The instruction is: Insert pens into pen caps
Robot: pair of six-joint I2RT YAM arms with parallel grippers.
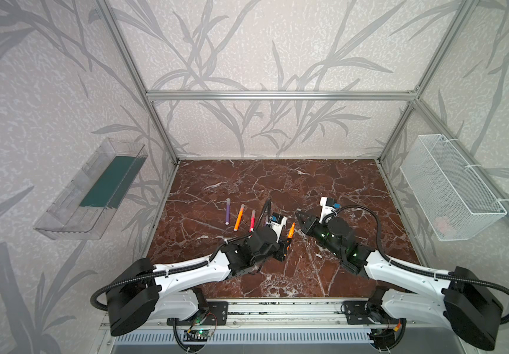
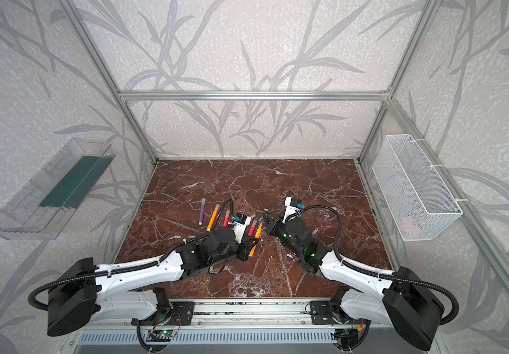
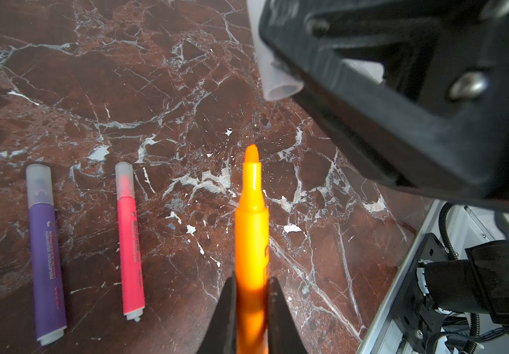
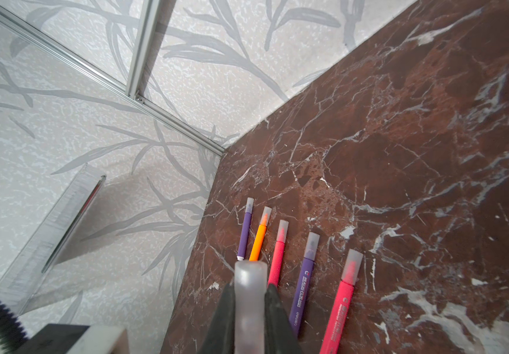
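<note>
An uncapped orange pen (image 3: 251, 224) stands out from my left gripper, which is shut on it. A translucent cap (image 4: 249, 295) is held between the fingers of my right gripper. In the left wrist view the cap's open end (image 3: 284, 87) hangs above and slightly right of the pen tip, apart from it. Capped pens lie in a row on the table, including a purple pen (image 3: 50, 265), a pink pen (image 3: 129, 247) and an orange pen (image 4: 259, 236).
The marble table (image 1: 219, 183) is clear at the back. A clear tray (image 1: 53, 224) is on the left wall and a white mesh basket (image 1: 455, 188) on the right wall, both outside the table area.
</note>
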